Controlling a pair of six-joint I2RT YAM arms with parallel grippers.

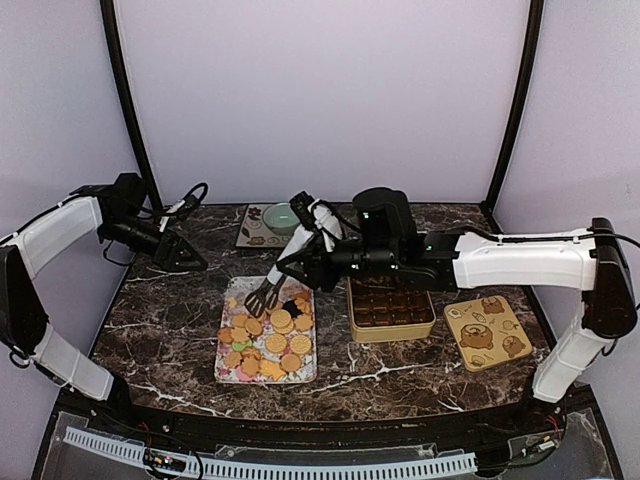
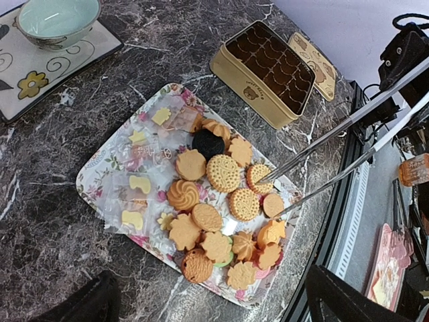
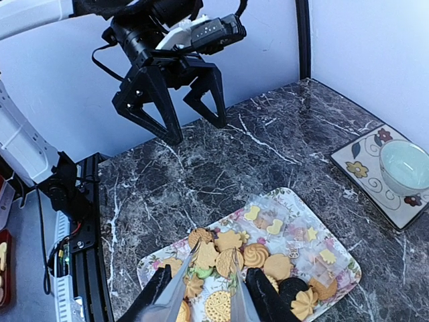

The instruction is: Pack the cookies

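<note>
Tongs with slotted heads (image 1: 265, 298) hang over the upper part of the floral cookie tray (image 1: 228, 365). My right gripper (image 1: 312, 268) is shut on their pale handle (image 1: 295, 245); in the right wrist view the two tong arms (image 3: 175, 290) run out between its fingers. Assorted cookies (image 2: 222, 173) lie loose on the tray, some beside clear packets (image 2: 131, 201) with small yellow pieces. Left of the tray, my left gripper stands open and empty, apart from the tongs. Right of the tray sits a golden tin (image 1: 393, 331) with brown compartments, partly covered by the right arm in the top view.
A bear-patterned lid (image 1: 487, 331) lies to the right of the tin. At the back, a pale green bowl (image 2: 59, 23) rests on a flower-patterned plate (image 2: 20, 100). Bare marble tabletop (image 1: 165, 340) shows left of the cookie tray.
</note>
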